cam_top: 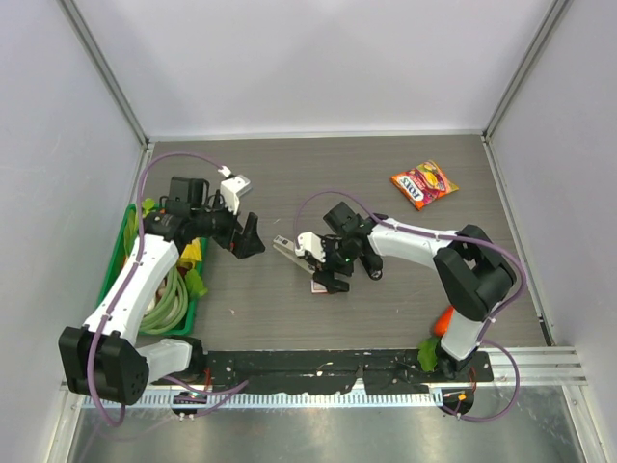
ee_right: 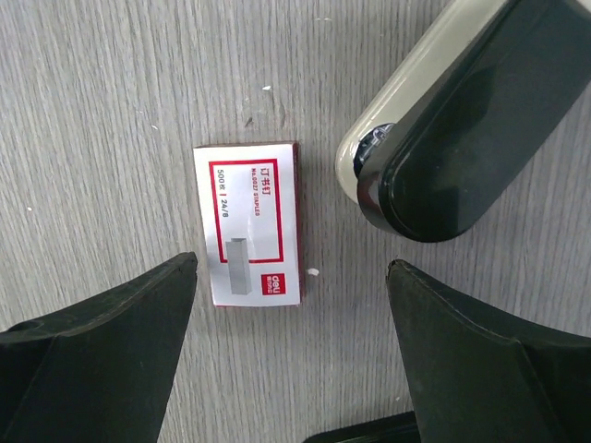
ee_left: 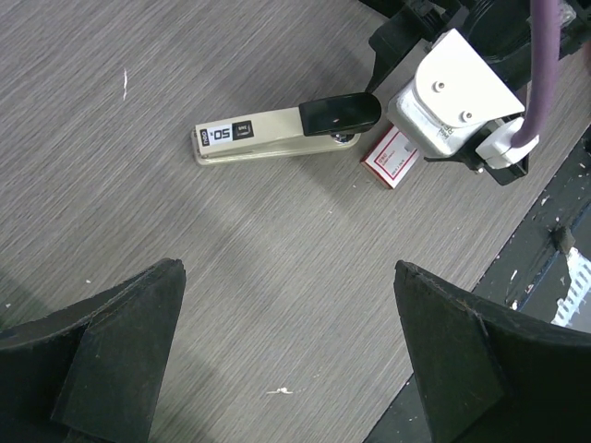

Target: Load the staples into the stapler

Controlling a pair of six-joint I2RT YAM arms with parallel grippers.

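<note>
A cream stapler with a black end [ee_left: 340, 114] lies on the table, its other end pointing away from my right arm. Beside the black end is a small white-and-red staple box [ee_right: 263, 208]. On that box's lower part is a printed picture of a thin grey strip of staples [ee_right: 238, 266]. My right gripper is open over the box, one finger to each side in its wrist view, with nothing held. Left of the stapler in the top view, my left gripper [cam_top: 249, 236] stands open and empty. From above, the right gripper partly covers the box [cam_top: 318, 287].
A green basket [cam_top: 103, 275] of vegetables stands at the left under the left arm. An orange chip bag [cam_top: 424, 183] lies at the back right, and a carrot [cam_top: 443, 320] lies near the front right. The table's back middle is clear.
</note>
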